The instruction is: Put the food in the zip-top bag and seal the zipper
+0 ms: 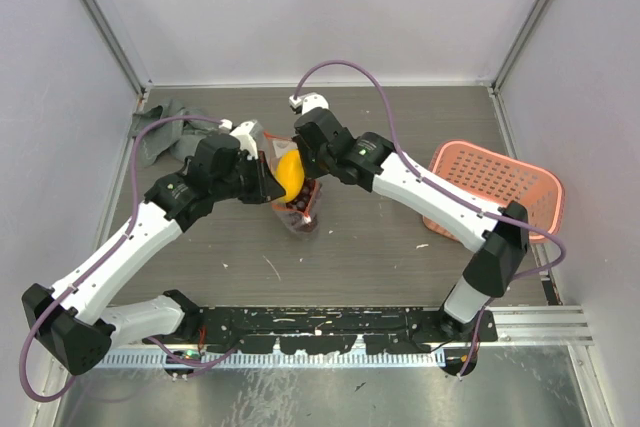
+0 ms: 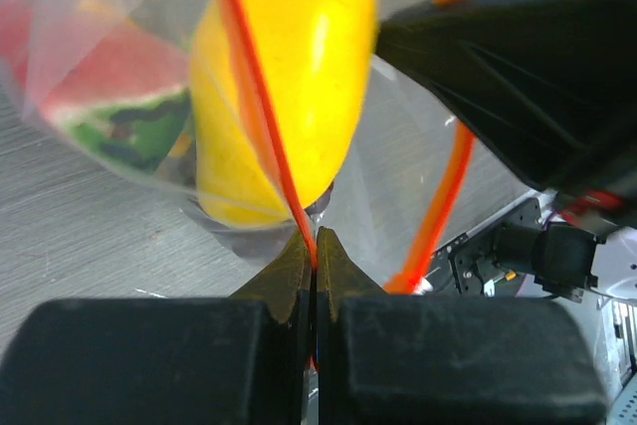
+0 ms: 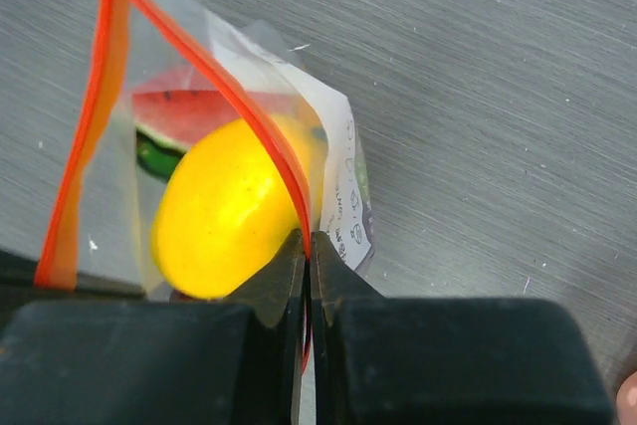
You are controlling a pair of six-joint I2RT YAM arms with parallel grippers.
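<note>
The clear bag [image 1: 304, 222] with an orange zipper rim stands upright between my two grippers. Inside it lie a yellow food piece [image 1: 290, 175], a watermelon slice [image 2: 114, 87] and dark round pieces. My left gripper is shut on the orange rim [image 2: 261, 97] at the left side of the mouth. On the opposite side, my right gripper is shut on the rim too, with the orange strip [image 3: 224, 82] running into its fingertips. The mouth is still a narrow open loop. From above, the grippers hide part of it.
An orange basket [image 1: 445, 159] stands on the right. Grey cloth [image 1: 165, 132] lies at the back left. The table in front of the bag is bare, and walls close in the left, back and right.
</note>
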